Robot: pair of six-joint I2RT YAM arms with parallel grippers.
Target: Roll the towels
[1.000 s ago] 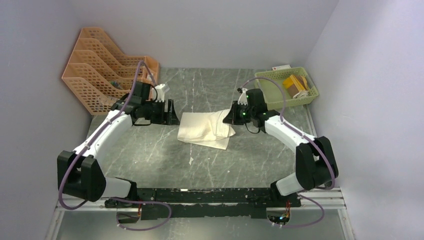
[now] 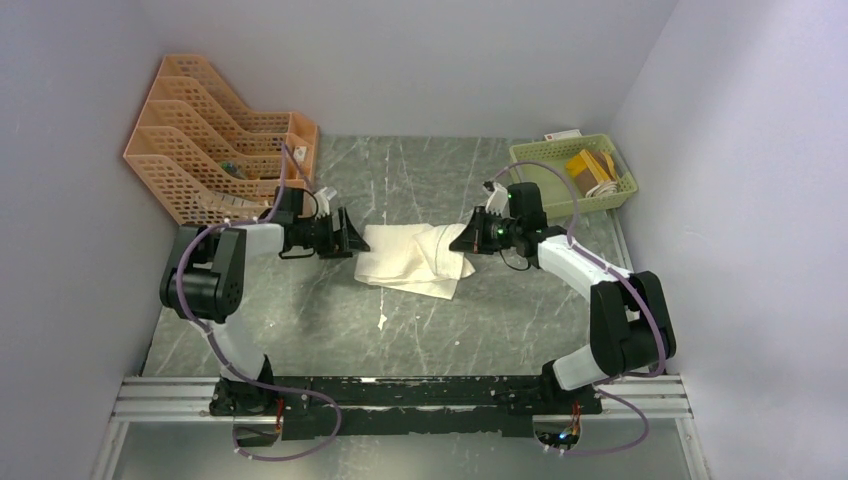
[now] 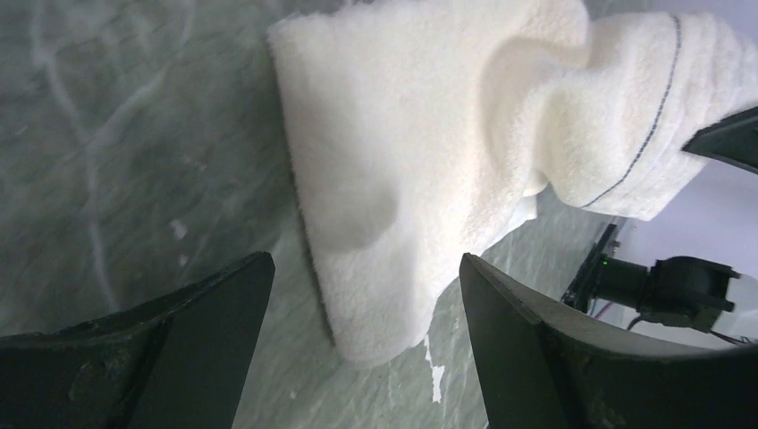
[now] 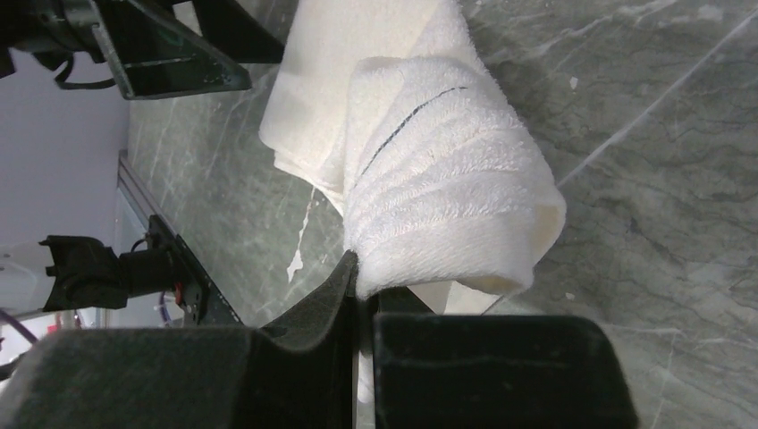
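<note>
A white towel with a dark stripe lies partly folded mid-table, its right part raised. My right gripper is shut on that raised edge; in the right wrist view, the towel bulges up from the closed fingertips. At the towel's left end my left gripper stands open. Its spread fingers show in the left wrist view either side of the towel's near end, apparently with nothing gripped. Whether those fingers touch the table is unclear.
An orange tiered rack stands at the back left, close behind the left arm. A green basket holding a yellow item sits at the back right. Bare table lies in front of the towel.
The left gripper has come down and slightly right to the towel's left end, staying open. The right gripper has shifted only slightly, with the towel edge still in it.
</note>
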